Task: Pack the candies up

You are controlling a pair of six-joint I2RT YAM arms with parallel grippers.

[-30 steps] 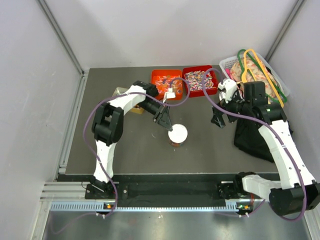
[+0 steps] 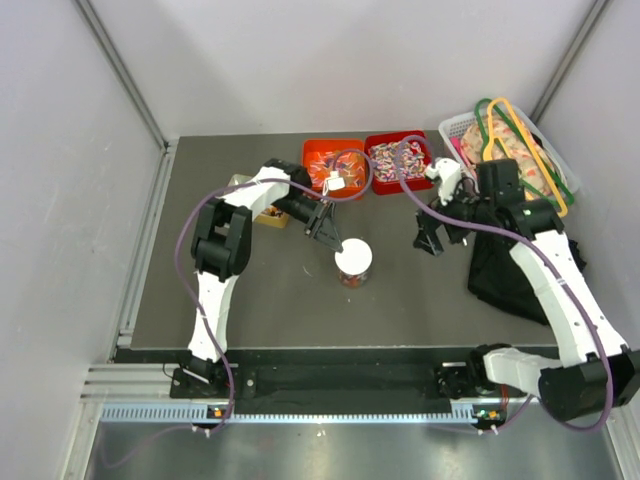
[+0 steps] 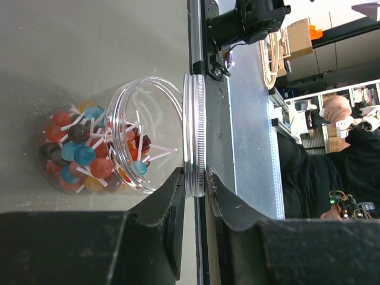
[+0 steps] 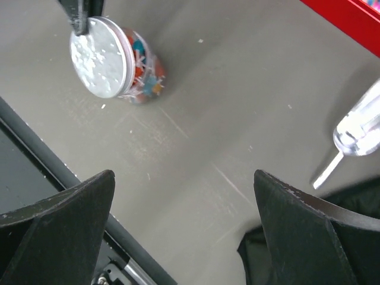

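A clear jar (image 3: pixel 77 148) of colourful lollipops stands mid-table. My left gripper is shut on the edge of a round white lid (image 2: pixel 353 256), which has a ridged silvery rim. In the left wrist view the lid faces the jar's mouth, with a narrow gap seeming to show at one side; whether they touch anywhere I cannot tell. From the right wrist view the lid (image 4: pixel 98 59) covers the top of the jar (image 4: pixel 145 74). Off to the right, my right gripper hovers open above bare table.
An orange bin (image 2: pixel 316 152) and a red bin (image 2: pixel 384 186) of wrapped candies sit at the back. A white basket (image 2: pixel 455 125) with a patterned bag fills the back right. Black cloth (image 2: pixel 505 285) and a clear utensil (image 4: pixel 356 130) lie on the right. The front left is bare.
The lid has shifted slightly toward the back in the left gripper, and more of the jar shows below it. My right gripper has moved slightly left.
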